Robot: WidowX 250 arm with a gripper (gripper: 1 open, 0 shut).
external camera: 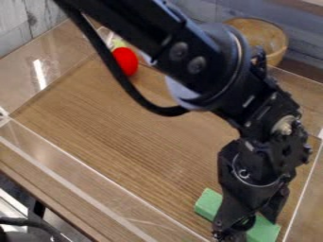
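My gripper (pixel 240 219) is low at the bottom right of the camera view, directly over a green block (pixel 263 230) that lies on the wooden surface. The black gripper body covers the middle of the block, and parts of the green show on either side of it. The fingers are open, though it is hard to see how they sit around the block.
A red object (pixel 125 60) sits at the upper left with pale items behind it. A wooden bowl (pixel 259 36) stands at the back right. The middle and left of the wooden surface (pixel 113 132) are clear, bordered by a clear edge along the lower left.
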